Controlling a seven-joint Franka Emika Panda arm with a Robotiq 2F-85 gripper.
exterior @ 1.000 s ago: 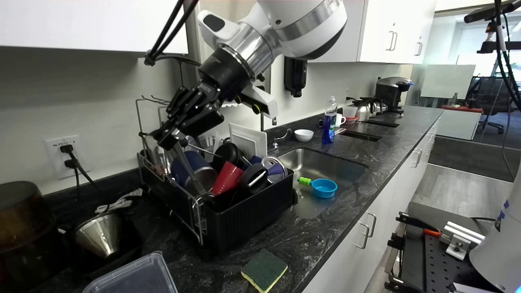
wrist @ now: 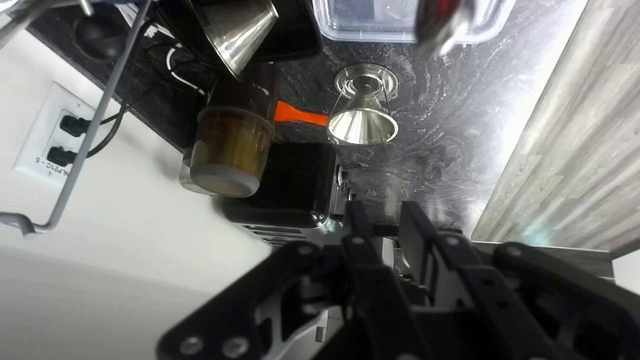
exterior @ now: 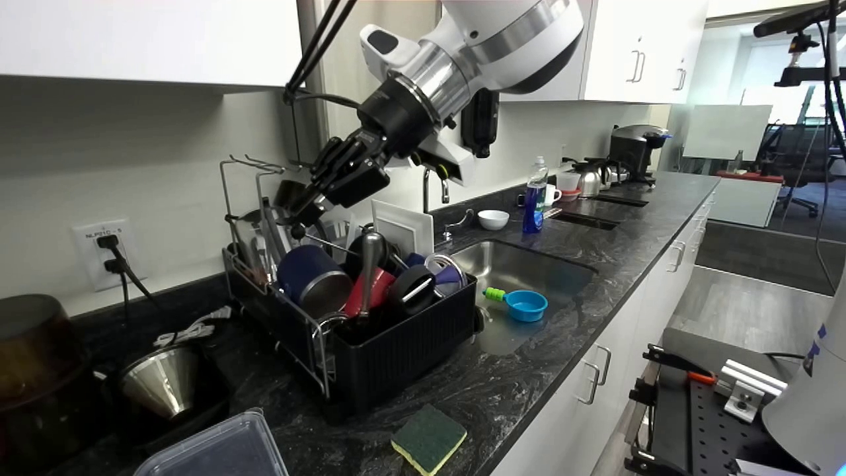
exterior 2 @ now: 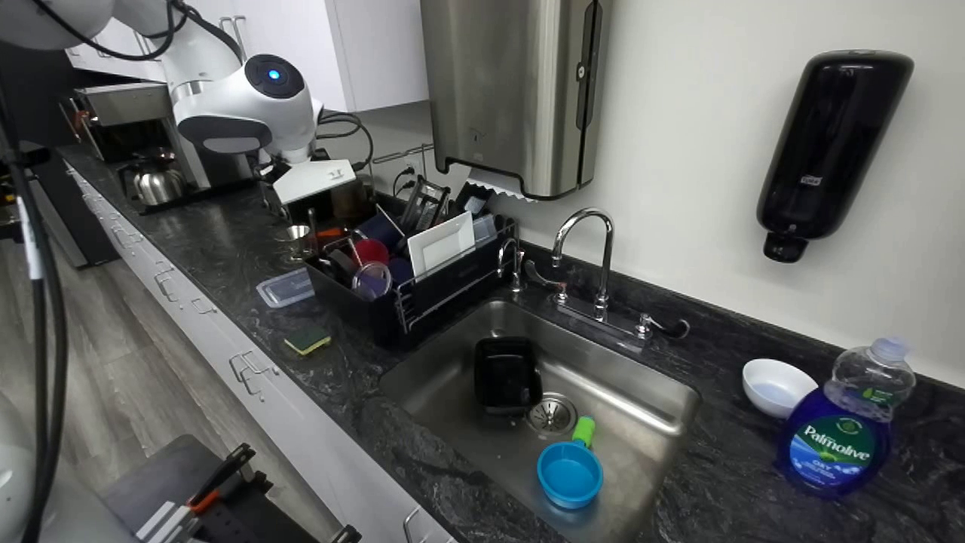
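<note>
My gripper (exterior: 303,217) hangs over the back left part of the black dish rack (exterior: 412,341). In the wrist view, its two dark fingers (wrist: 414,219) stand close together with a narrow gap; what is between them cannot be made out. A shiny metal utensil (exterior: 370,270) stands upright in front of the red cup (exterior: 349,295), to the right of the fingertips, with no contact visible. The blue mug (exterior: 313,274) lies in the rack below my gripper. At the top of the wrist view is a blurred silver and red thing (wrist: 444,27).
Plates (exterior: 404,230) and a wire frame (exterior: 262,190) crowd the rack. The steel sink (exterior 2: 624,407) beside it holds a black tub (exterior 2: 507,375) and a blue cup (exterior 2: 570,475). A sponge (exterior: 429,439) lies on the counter in front. The wall cabinet (exterior: 151,39) hangs overhead.
My gripper has moved right and slightly up. The metal utensil, earlier slanting down from the fingertips across the blue mug, now stands nearly upright farther right, in front of the red cup.
</note>
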